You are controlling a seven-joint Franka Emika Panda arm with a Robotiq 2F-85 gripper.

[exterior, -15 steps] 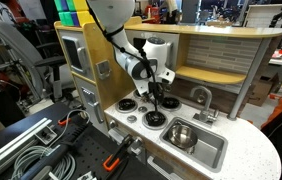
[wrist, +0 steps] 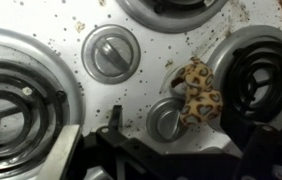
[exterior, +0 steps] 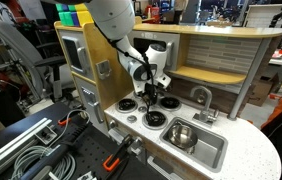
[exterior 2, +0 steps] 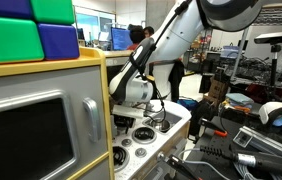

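Observation:
My gripper is open above the stove top (wrist: 96, 97), its dark fingers showing along the bottom of the wrist view. A small leopard-print object (wrist: 196, 92) lies on the white surface between a stove knob (wrist: 164, 120) and the right burner. It is ahead of the fingers, nearer the right one, and I cannot tell its full shape. In exterior view 1 the gripper (exterior: 150, 101) points down low among the burners; fine detail is too small to tell there.
Another knob (wrist: 111, 52) and coil burners (wrist: 6, 115) surround the spot. A metal pot (exterior: 180, 135) stands in the sink (exterior: 211, 148), with a faucet (exterior: 203, 97) behind. A wooden shelf (exterior: 206, 73) overhangs the back, and a cabinet (exterior: 76, 50) stands left.
The arm has shifted only slightly over the stove in exterior view 1. The pot and burners stay where they were.

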